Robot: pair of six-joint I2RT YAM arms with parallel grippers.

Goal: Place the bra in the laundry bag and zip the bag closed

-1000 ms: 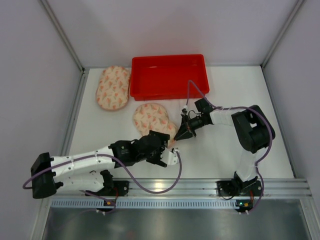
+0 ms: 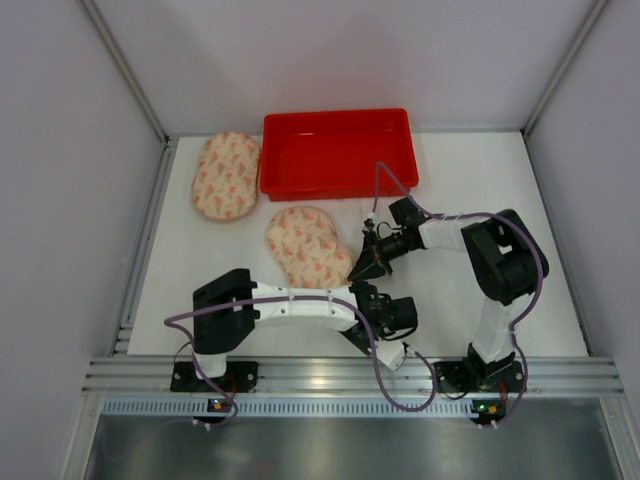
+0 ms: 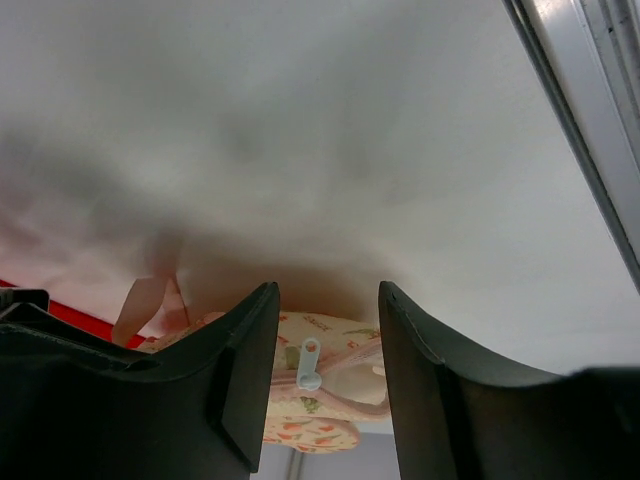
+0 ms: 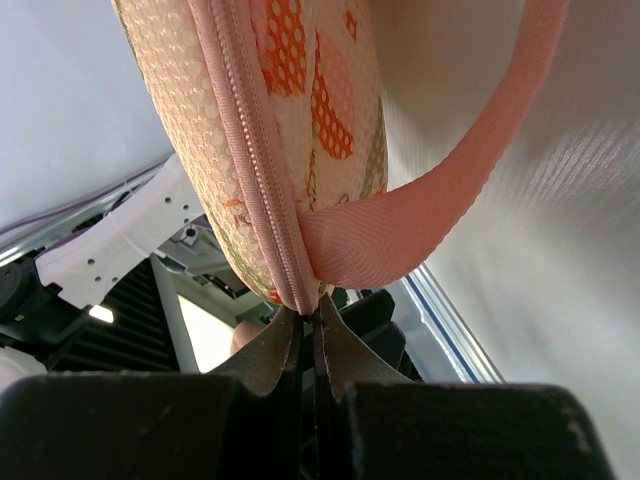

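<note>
A patterned laundry bag (image 2: 303,243) lies in the middle of the table, its right end at my right gripper (image 2: 366,262). In the right wrist view, that gripper is shut on the end of the bag's pink zipper tape (image 4: 262,175), with a loose pink strap alongside. My left gripper is part open near the bag's edge, where a zipper pull (image 3: 308,368) on pink tape shows just beyond its fingertips; whether anything sits between them is unclear. A second patterned piece (image 2: 224,175) lies at the back left. I cannot make out a bra.
An empty red bin (image 2: 335,150) stands at the back. The table (image 2: 500,170) is clear at the back right. Metal rails run along the front edge.
My left arm has swung rightward along the table's front, its wrist now right of the bag's lower end. The right arm and the bag look unchanged.
</note>
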